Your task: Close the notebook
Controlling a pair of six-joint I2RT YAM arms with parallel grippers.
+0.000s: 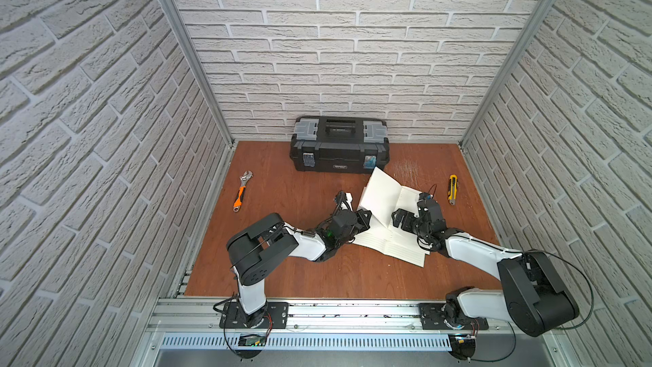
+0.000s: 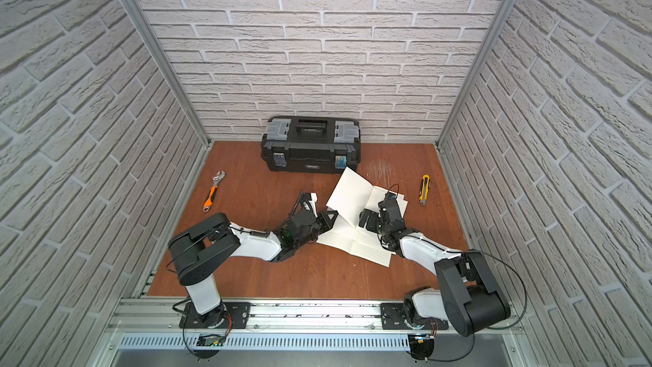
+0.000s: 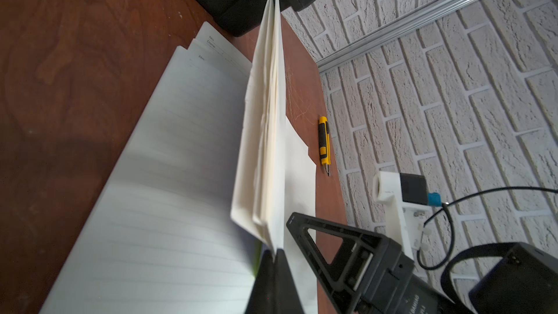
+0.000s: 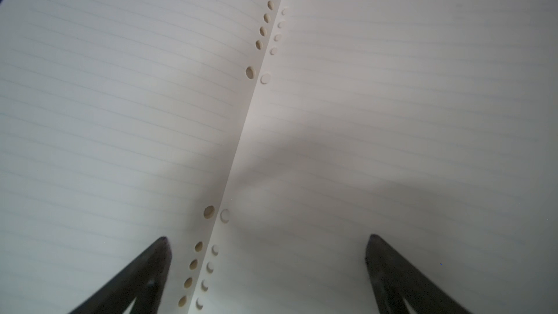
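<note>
The open notebook (image 1: 405, 250) lies on the table at an angle, its white lined pages spread. A few of its left-hand pages (image 3: 258, 139) stand raised in the left wrist view, lifted off the sheets beneath. Their near corner runs into the tips of my left gripper, which is shut on them. Over the notebook's middle, my right gripper stands open; lined paper and the punched fold show below, with nothing held between its fingers. The notebook's cover cannot be made out.
Behind the notebook is a black toolbox (image 1: 339, 153), close to the raised pages. An orange-handled wrench (image 1: 241, 190) lies far left and a yellow knife (image 1: 453, 190) at the right. Bare wood is free on the left.
</note>
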